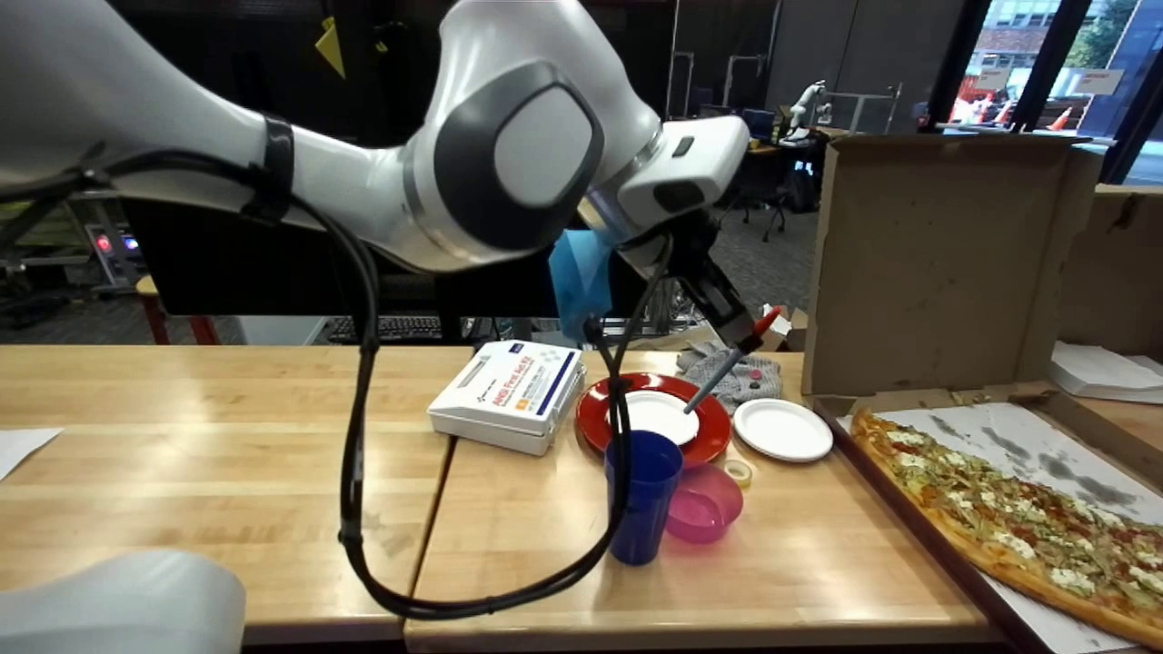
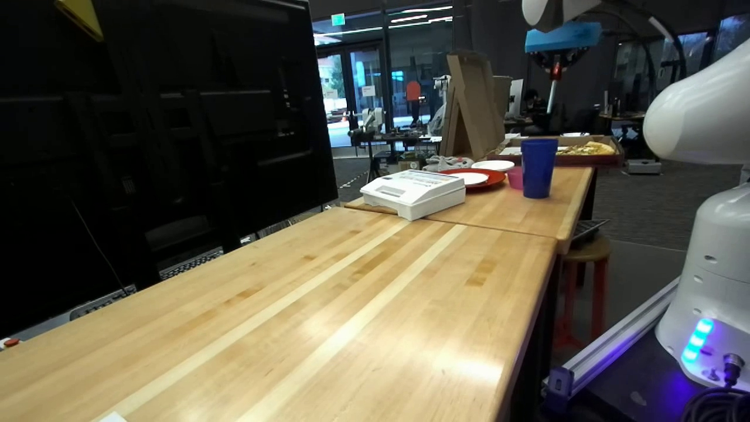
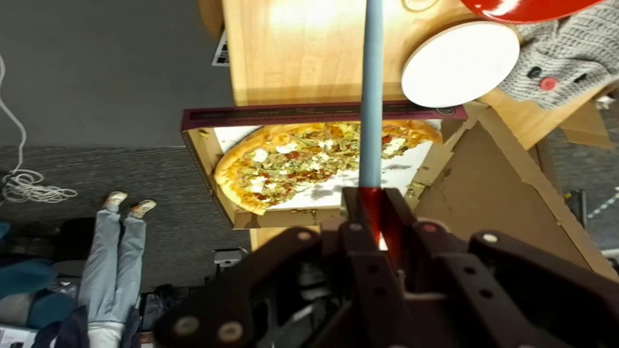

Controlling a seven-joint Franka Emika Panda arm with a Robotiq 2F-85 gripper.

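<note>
My gripper (image 1: 750,331) is raised over the far side of the table, shut on a slim grey rod (image 1: 714,380) with a red end. From the fingers the rod slants down and left in exterior view 1, its tip appearing in front of the white plate on the red plate. In the wrist view the grey rod (image 3: 372,98) runs straight up from between the fingers, and its red part sits in the grip. Exterior view 2 shows the rod (image 2: 552,95) hanging below the gripper, clear of the table.
A red plate (image 1: 714,429), white plate (image 1: 782,430), blue cup (image 1: 645,501), pink bowl (image 1: 706,507) and first aid kit (image 1: 510,392) stand close together. An open pizza box (image 1: 921,272) occupies the right. The left tabletop (image 1: 218,469) is mostly bare.
</note>
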